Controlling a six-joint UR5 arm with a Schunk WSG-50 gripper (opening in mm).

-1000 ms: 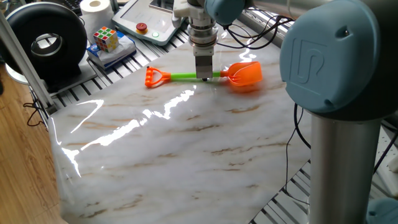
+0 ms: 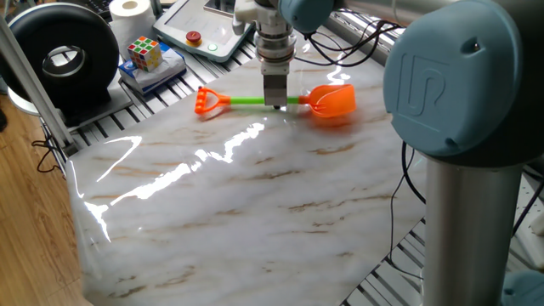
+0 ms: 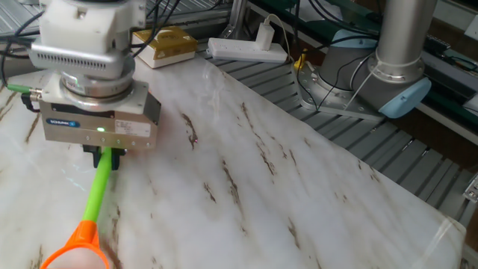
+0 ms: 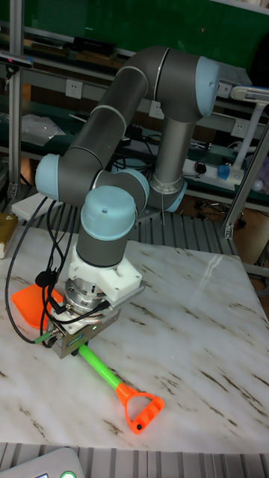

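Observation:
A toy shovel with a green shaft [image 2: 246,101], an orange scoop [image 2: 333,101] and an orange D-shaped handle [image 4: 142,408] lies crosswise under my arm near the far side of the table in exterior view 1. My gripper [image 3: 104,159] points down, its black fingers [image 3: 119,158] shut on the green shaft around mid-length. The scoop seems slightly above the tabletop, with an orange reflection below it. In exterior view 2 the scoop is hidden, and the orange handle [image 3: 84,235] runs off the bottom edge.
The marble-patterned table [image 2: 229,221] is otherwise clear. Beyond its edge are a Rubik's cube [image 2: 144,53] on a blue-white box, a paper roll [image 2: 132,17] and a control pendant [image 2: 204,30]. A yellow box [image 3: 166,46] and a power strip [image 3: 246,51] sit in exterior view 2.
Gripper and shovel have shifted together a little to the left in exterior view 1, with the handle end rising slightly in the picture. The other objects have stayed put.

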